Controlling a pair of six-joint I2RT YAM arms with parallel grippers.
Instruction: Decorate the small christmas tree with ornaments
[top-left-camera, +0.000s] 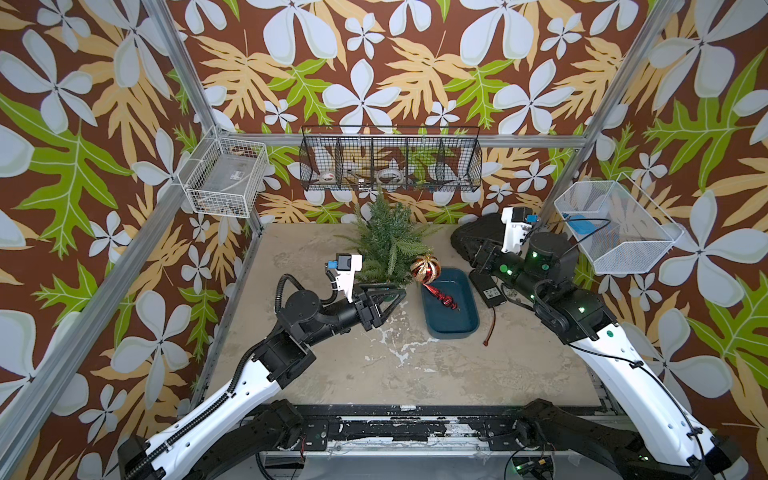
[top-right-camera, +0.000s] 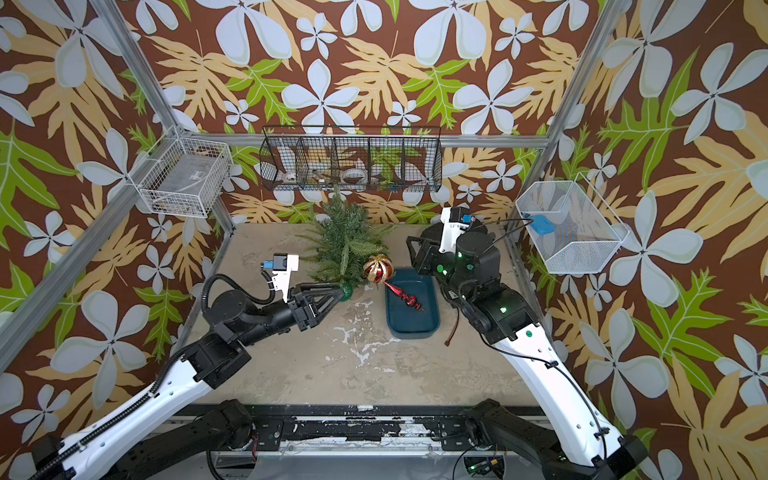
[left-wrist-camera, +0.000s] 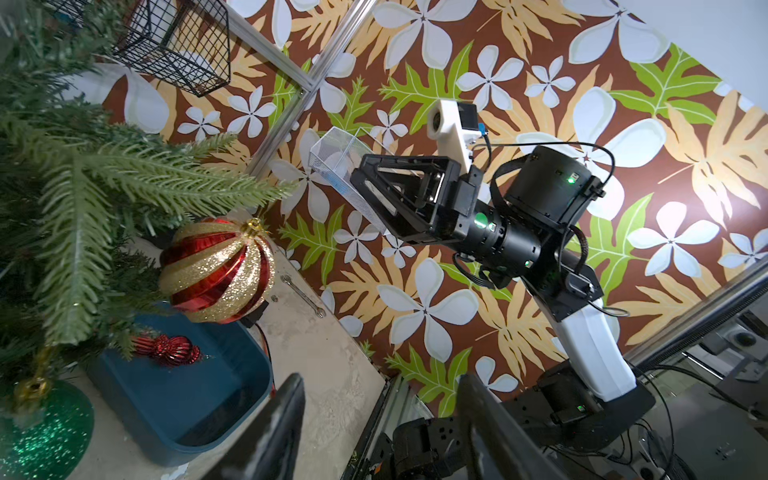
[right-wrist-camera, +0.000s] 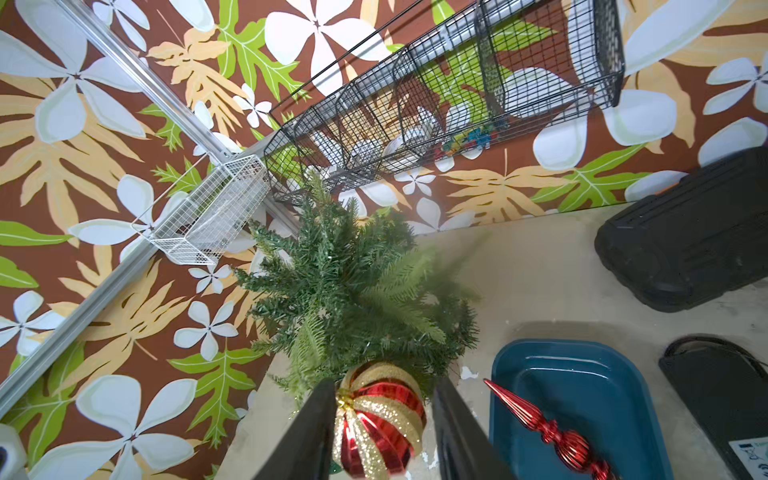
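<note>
The small green tree (top-left-camera: 388, 240) stands at the back middle of the table. A red and gold striped ball (left-wrist-camera: 217, 270) hangs on its right front side, and a green glitter ball (left-wrist-camera: 48, 436) hangs lower at the front. Over the blue tray (top-left-camera: 452, 326) a red finial ornament (right-wrist-camera: 552, 434) lies slanted, its thin tip toward the tray's rim. My right gripper (top-left-camera: 480, 254), behind and right of the tray, has its fingers apart with nothing between them. Open and empty, my left gripper (top-left-camera: 392, 297) is at the tree's front left, covering the green ball in the top left view.
A black case (right-wrist-camera: 692, 232) and a black box with a cable (right-wrist-camera: 716, 400) lie right of the tray. Wire baskets (top-left-camera: 388, 164) hang along the back wall. The front of the table (top-left-camera: 384, 376) is clear.
</note>
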